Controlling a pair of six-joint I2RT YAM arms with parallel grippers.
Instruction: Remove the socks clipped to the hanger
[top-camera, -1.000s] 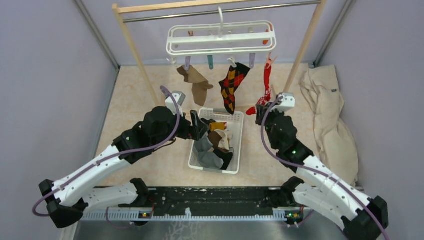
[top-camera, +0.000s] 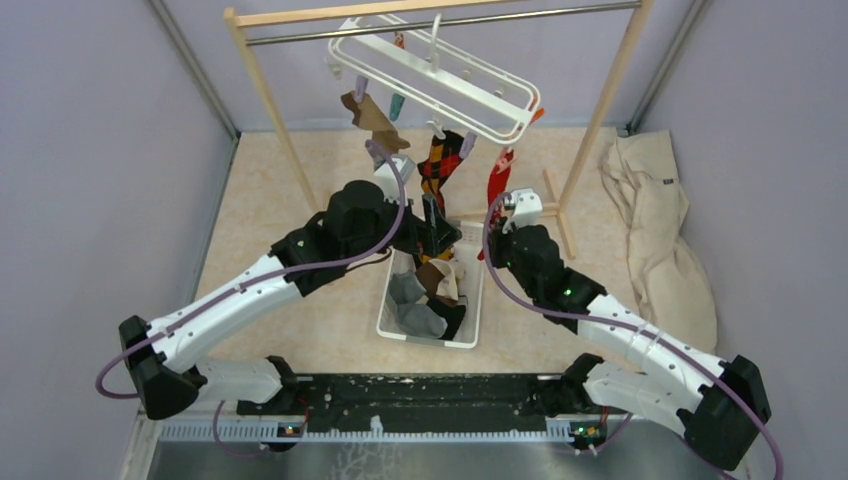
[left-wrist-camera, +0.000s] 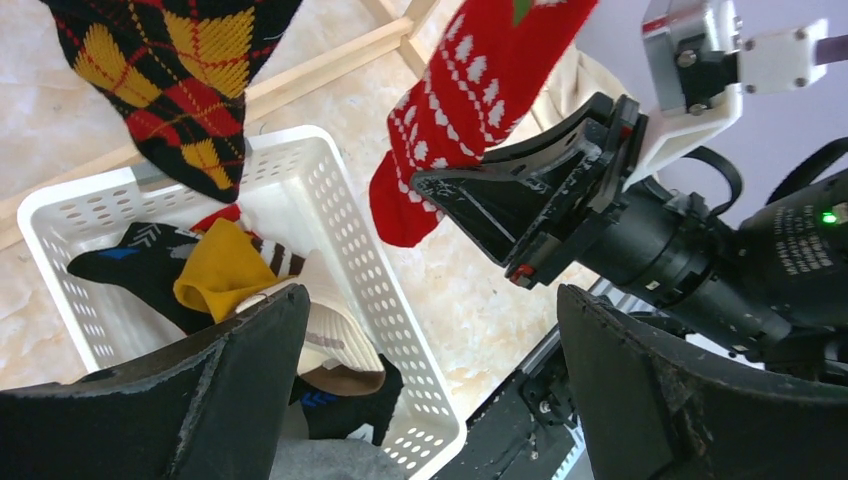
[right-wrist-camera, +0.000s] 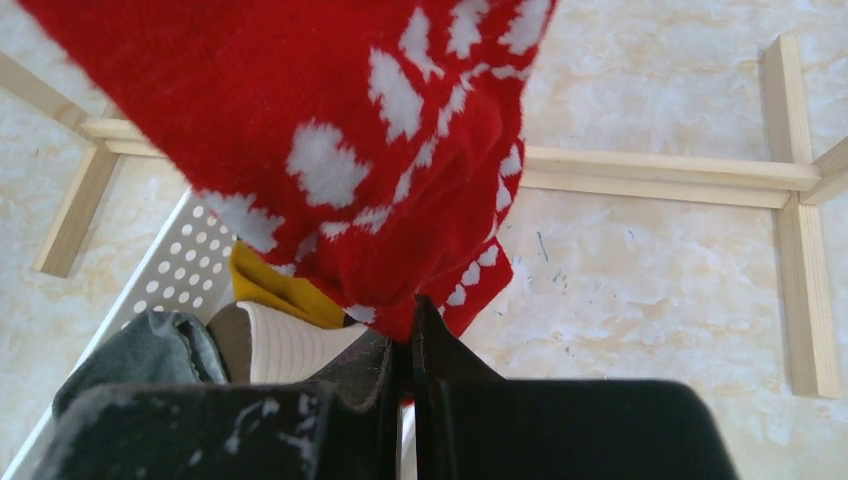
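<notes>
The white clip hanger (top-camera: 432, 66) hangs tilted from the metal rail, its right end lower and nearer me. A red sock with white pattern (right-wrist-camera: 330, 150) hangs from its right end. My right gripper is shut on the sock's lower part, where folds gather at the fingertips. An argyle sock (top-camera: 440, 160) and a brown sock (top-camera: 370, 115) also hang from clips. Left of the red sock, my left gripper (top-camera: 445, 224) stands open over the basket, nothing between its wide-apart fingers (left-wrist-camera: 215, 375).
Below, a white basket (top-camera: 475, 305) holds several socks, among them grey, brown, black and mustard ones. The wooden rack's posts (top-camera: 605, 110) frame the hanger. Beige cloth (top-camera: 645, 210) lies at the right wall. Floor is clear on either side of the basket.
My left gripper has moved right, over the basket. The right gripper has shifted left and slightly toward me with the red sock, and the hanger has swung and tilted.
</notes>
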